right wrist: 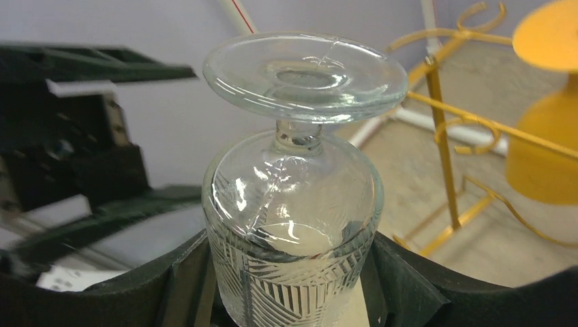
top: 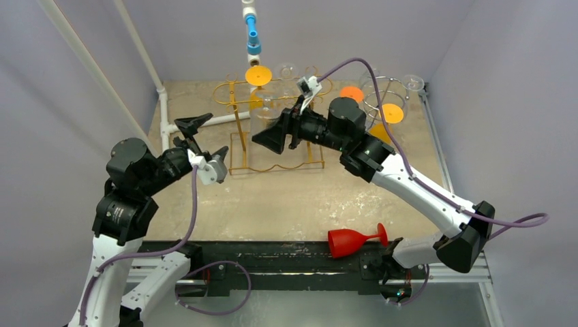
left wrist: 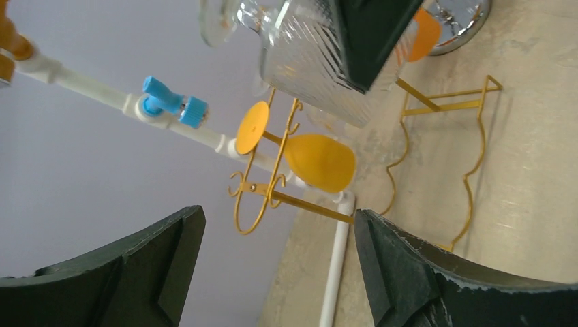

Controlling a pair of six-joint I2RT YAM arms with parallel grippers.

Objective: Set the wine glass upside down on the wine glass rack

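A clear ribbed wine glass point(right wrist: 293, 191) is upside down, its foot on top, with its bowl between the fingers of my right gripper. The fingers press against both sides of the bowl. From above, this glass point(top: 263, 121) hangs at the front left part of the gold wire rack point(top: 240, 129), apart from the rails in the right wrist view. My left gripper point(top: 213, 135) stands open to the left of the glass, nothing between its fingers. In the left wrist view the glass point(left wrist: 307, 58) is beyond and above those fingers.
A yellow glass point(left wrist: 320, 162) hangs upside down in the gold rack. At the right, a chrome rack point(top: 390, 92) holds orange and clear glasses. A red glass point(top: 349, 242) lies on its side at the front edge. Bare table point(top: 272, 204) spreads before the racks.
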